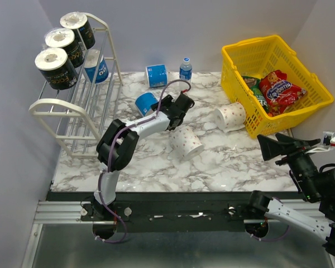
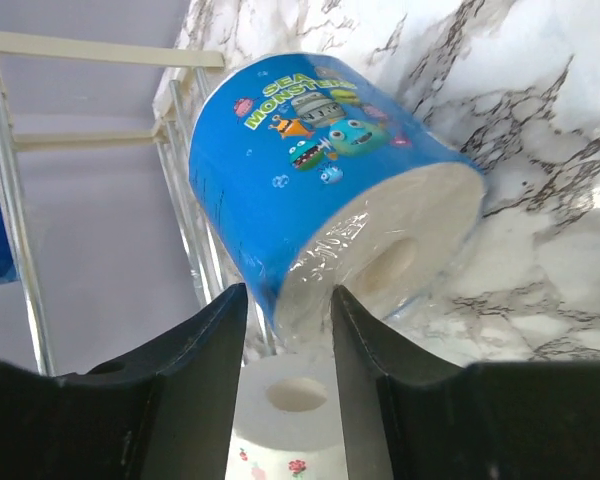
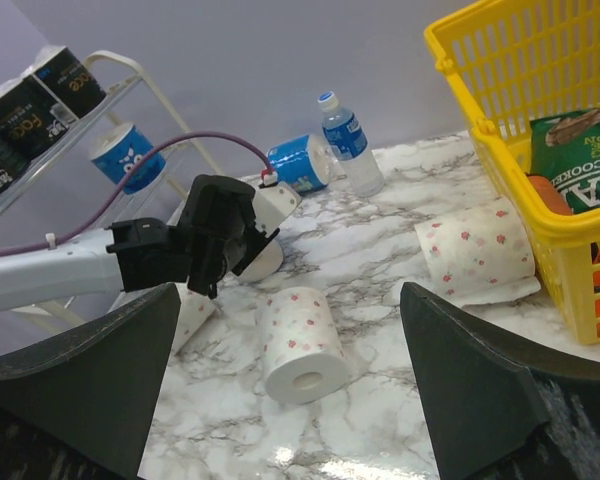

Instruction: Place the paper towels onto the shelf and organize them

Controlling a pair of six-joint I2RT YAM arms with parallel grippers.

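Note:
My left gripper is part open at the near end of a blue Sea Monsters roll (image 2: 310, 160) lying on its side by the shelf (image 1: 72, 111); its fingertips sit at that end's edge. A white patterned roll (image 2: 290, 430) is below it in the left wrist view. Other patterned rolls (image 1: 184, 142) (image 1: 229, 117) and a blue roll (image 1: 156, 76) lie on the marble counter. Three dark rolls (image 1: 56, 70) stand on the top rack, a blue one (image 1: 96, 67) lower. My right gripper (image 1: 276, 148) stands open at the lower right, empty.
A water bottle (image 1: 185, 69) stands by the back wall. A yellow basket (image 1: 234, 56) with snack bags fills the back right. The front and middle right of the counter (image 1: 240, 167) are clear.

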